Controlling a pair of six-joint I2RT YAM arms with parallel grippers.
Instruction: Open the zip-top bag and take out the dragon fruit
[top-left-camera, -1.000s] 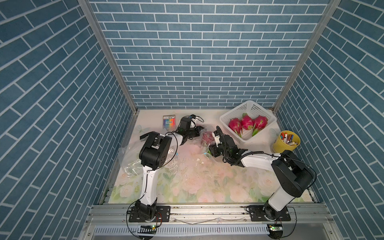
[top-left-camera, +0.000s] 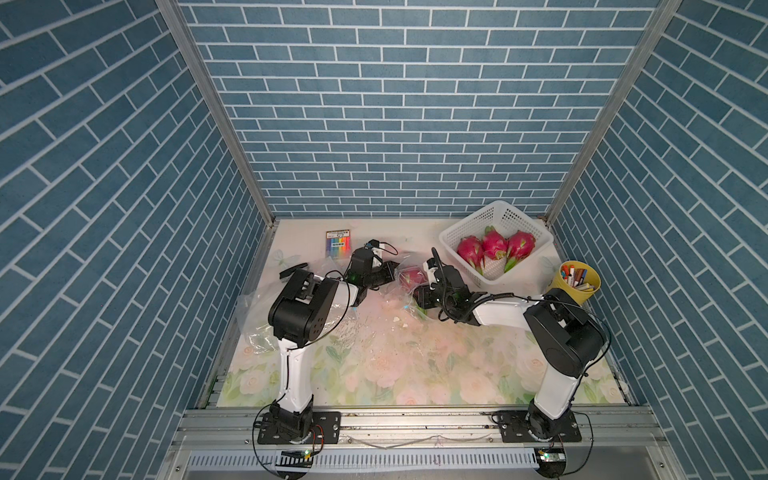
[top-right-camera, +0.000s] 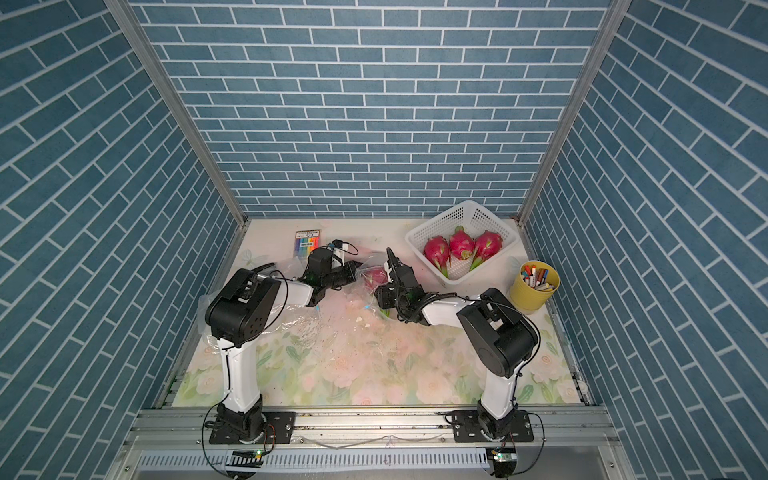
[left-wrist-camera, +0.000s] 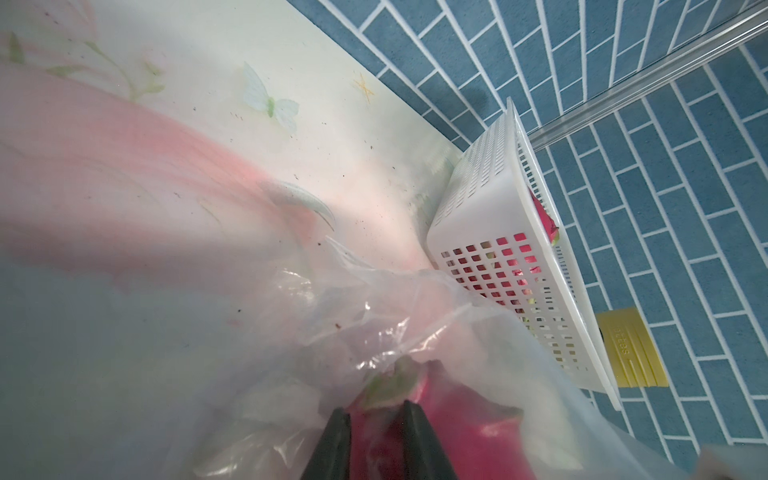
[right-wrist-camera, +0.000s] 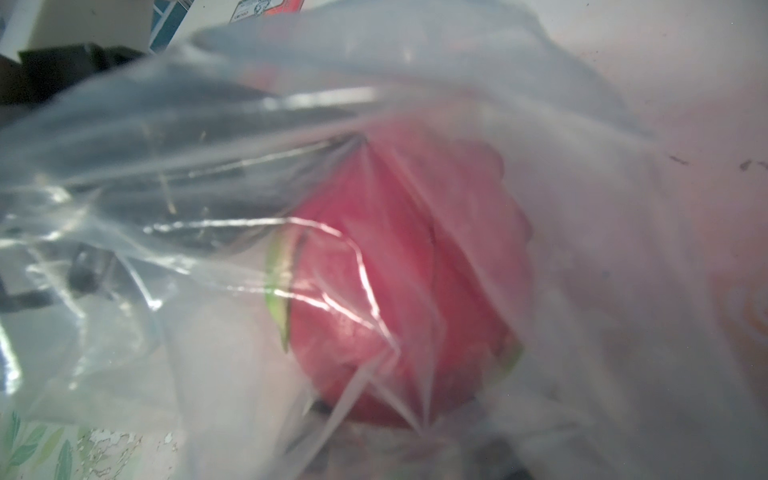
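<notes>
A pink-red dragon fruit (right-wrist-camera: 408, 280) with green scale tips shows through the clear plastic bag (right-wrist-camera: 608, 264), which fills most of the right wrist view. In the left wrist view, the fingers of my left gripper stand close together in front of the fruit, shut on the bag's film. From above, my left gripper (top-left-camera: 393, 270) is at the fruit's left and my right gripper (top-left-camera: 424, 292) at its right. Plastic and blur veil the right gripper's fingers, so their opening is unclear. Whether the fruit touches them cannot be seen.
A white basket (top-left-camera: 497, 209) with several dragon fruits stands at the back right. Beside it is a yellow cup (top-left-camera: 574, 288) of markers. A colourful pack (top-left-camera: 338, 243) lies at the back left. The front middle of the table (top-left-camera: 416, 368) is clear.
Over the last second, my left gripper has shifted left and slightly toward the front. My right gripper has moved a little left, its elbow swinging inward. The fruit remains between them.
</notes>
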